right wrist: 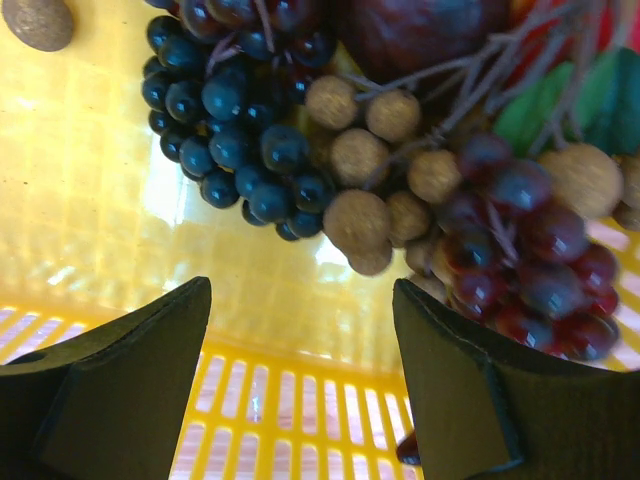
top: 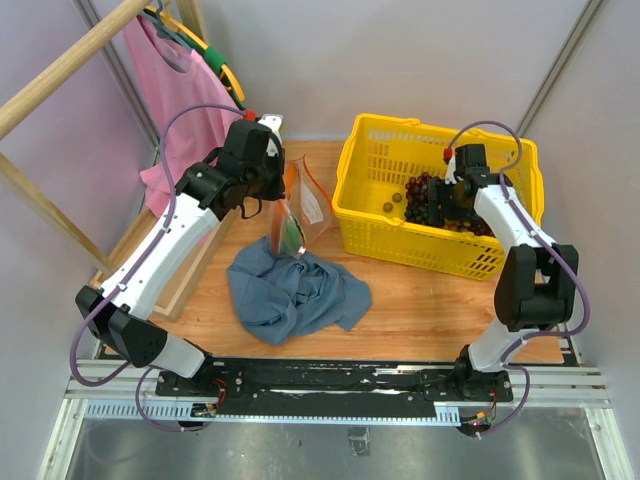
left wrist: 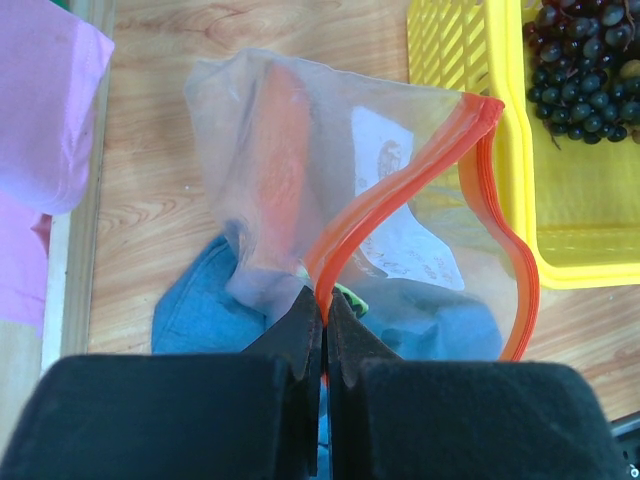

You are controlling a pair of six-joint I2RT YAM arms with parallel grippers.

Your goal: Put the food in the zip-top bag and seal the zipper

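A clear zip top bag with an orange zipper hangs mouth open, its rim pinched in my left gripper, which is shut. Something orange and something green show inside the bag. My right gripper is down in the yellow basket, its fingers apart with nothing between them. Just beyond its fingertips lie dark blue grapes, brown round fruits and red grapes. Part of a large dark red fruit shows at the top of the right wrist view.
The yellow basket stands at the right, its walls around my right gripper. A crumpled blue cloth lies below the bag. At the left, a wooden rack holds a pink garment. Bare table lies in front of the basket.
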